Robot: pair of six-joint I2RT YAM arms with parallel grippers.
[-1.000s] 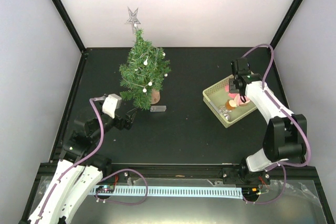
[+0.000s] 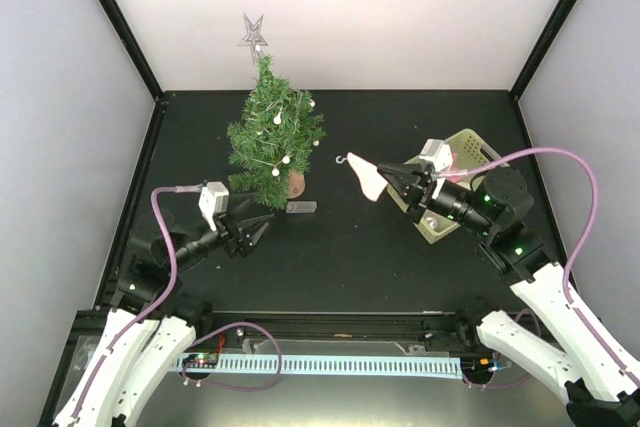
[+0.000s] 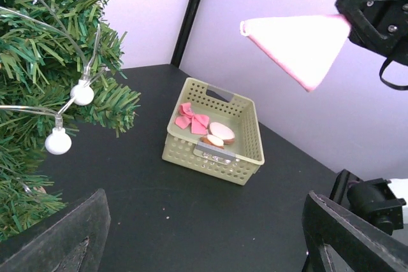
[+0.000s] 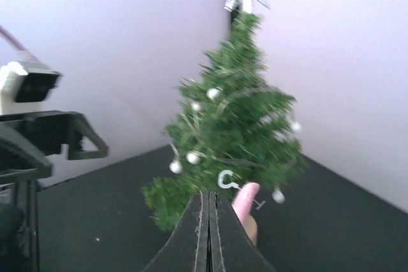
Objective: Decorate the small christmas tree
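A small green Christmas tree (image 2: 272, 132) with white ball lights and a silver star (image 2: 255, 31) on top stands left of centre. My right gripper (image 2: 382, 169) is shut on a thin pale pink ornament (image 2: 366, 177), held up between the tree and the basket. In the right wrist view, the ornament's pink edge (image 4: 245, 199) rises beyond the closed fingertips (image 4: 204, 205), and its white hook (image 4: 224, 179) shows against the tree. To the lower left of the tree, my left gripper is open and empty; its fingers are apart in the left wrist view.
A pale green basket (image 3: 210, 165) at the right holds a pink bow (image 3: 192, 119), round slices (image 3: 221, 132) and other small ornaments. A clear small block (image 2: 301, 207) lies by the tree's base. Black table between tree and basket is otherwise clear.
My right gripper has come up from the basket and swung left toward the tree, with the pink ornament now visible in it. The left gripper has shifted slightly and opened wider.
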